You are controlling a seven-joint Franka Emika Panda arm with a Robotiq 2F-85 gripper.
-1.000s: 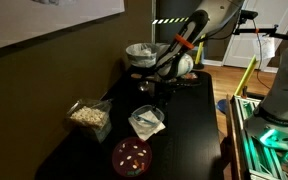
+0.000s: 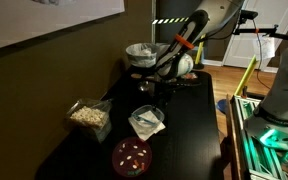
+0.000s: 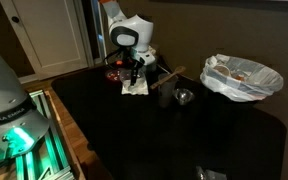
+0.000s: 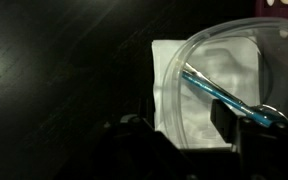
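Observation:
A clear plastic container [image 4: 172, 82] stands on a white napkin [image 4: 162, 58]. Inside it lies a utensil with a shiny blue handle [image 4: 212, 88]. My gripper is open above the container's near rim, one dark finger [image 4: 136, 138] outside it and the other over its interior. From the side, the gripper [image 2: 164, 94] hangs over the clear container's rim [image 2: 146, 122]. In exterior view 2 the arm covers most of the container, while the napkin [image 3: 135, 87] shows below it.
A dark red plate [image 2: 131, 158] with small pieces sits near the container. By the wall stands a clear container of pale bits [image 2: 88, 116]. A dark cup [image 3: 166, 94] holds a wooden utensil, beside a metal cup [image 3: 184, 97]. A white-lined basket [image 3: 236, 88] stands farther along.

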